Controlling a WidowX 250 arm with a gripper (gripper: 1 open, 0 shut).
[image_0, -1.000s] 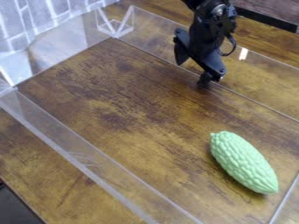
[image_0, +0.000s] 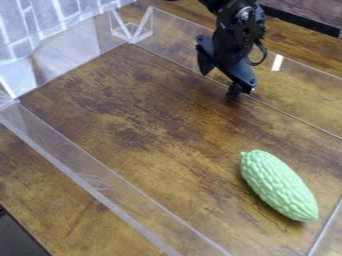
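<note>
My black gripper (image_0: 227, 65) reaches in from the top centre and is low over the back part of the wooden floor, beside the clear rear wall of the enclosure. Its fingers are dark and overlap in this view, with nothing visible held between them. A pale green bumpy vegetable, like a bitter melon (image_0: 278, 185), lies on its own at the lower right, well apart from the gripper.
A low clear plastic border (image_0: 80, 170) rings the wooden work surface (image_0: 147, 130). A grey sheet with a white lattice pattern hangs at the top left. The middle and left of the surface are clear.
</note>
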